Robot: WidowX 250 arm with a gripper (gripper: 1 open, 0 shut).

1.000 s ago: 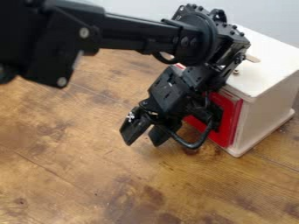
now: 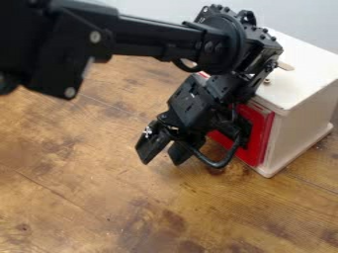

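Observation:
My black arm reaches in from the top left of the camera view and bends down at the centre. Its gripper (image 2: 165, 148) hangs low over the wooden floor, fingers pointing down-left and apart, with nothing visible between them. Behind it stands a white box (image 2: 299, 91) with a red front panel (image 2: 258, 133); the arm covers much of that panel. A small light wooden piece and a knob sit on the box's top, partly hidden by the arm.
The wooden floor (image 2: 93, 188) is clear to the left and front of the gripper. A pale wall (image 2: 158, 10) runs along the back. The box fills the right middle of the view.

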